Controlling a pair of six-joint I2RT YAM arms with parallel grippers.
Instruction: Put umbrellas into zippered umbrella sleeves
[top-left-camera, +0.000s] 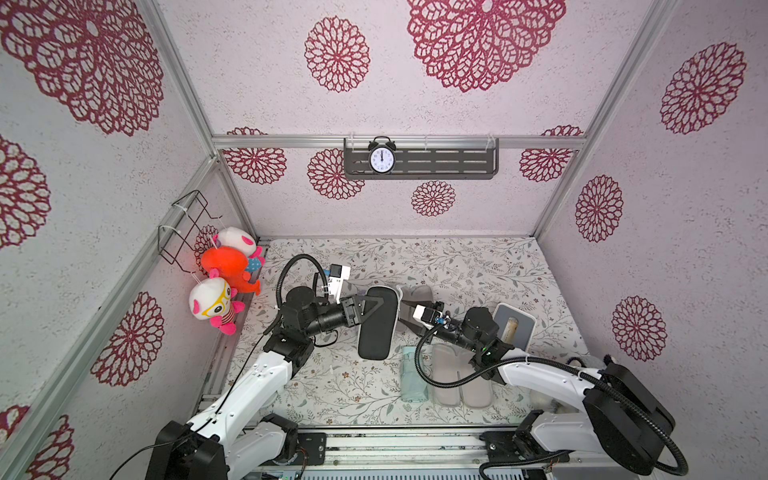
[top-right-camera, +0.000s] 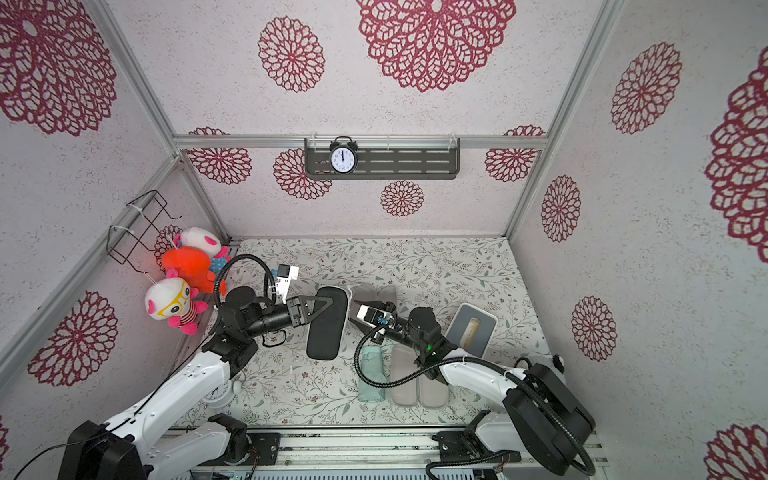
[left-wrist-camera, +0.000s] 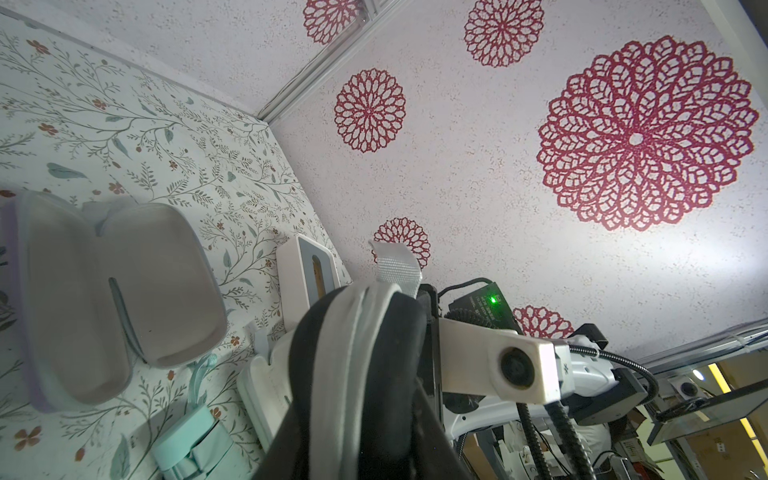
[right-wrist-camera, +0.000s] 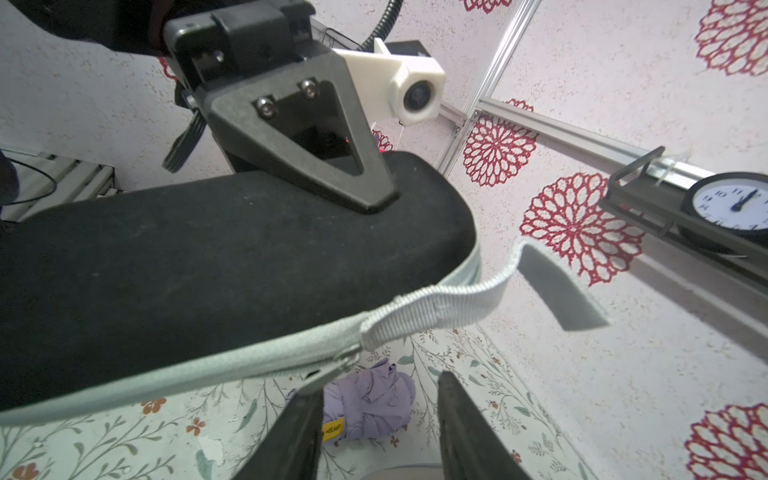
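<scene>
My left gripper (top-left-camera: 374, 305) is shut on a black sleeve (top-left-camera: 377, 336), held upright above the table; one finger (right-wrist-camera: 320, 144) lies across its face. A pale zipper band (right-wrist-camera: 240, 369) runs along the sleeve's edge. Its metal slider (right-wrist-camera: 332, 369) and a loose fabric tab (right-wrist-camera: 556, 288) face my right arm. Beside that edge, my right gripper stands open, fingers apart, nothing seen between them. A teal folded umbrella (top-left-camera: 413, 376) lies on the table. A purple bundle (right-wrist-camera: 368, 404), probably another umbrella, lies beyond the right fingers.
An open pale sleeve (left-wrist-camera: 160, 280) lies behind the held one. Another open pale sleeve rests beside the teal umbrella, under the right arm. A grey-lined tray (top-left-camera: 524, 324) stands at right. The table's back strip (top-left-camera: 400, 254) is clear.
</scene>
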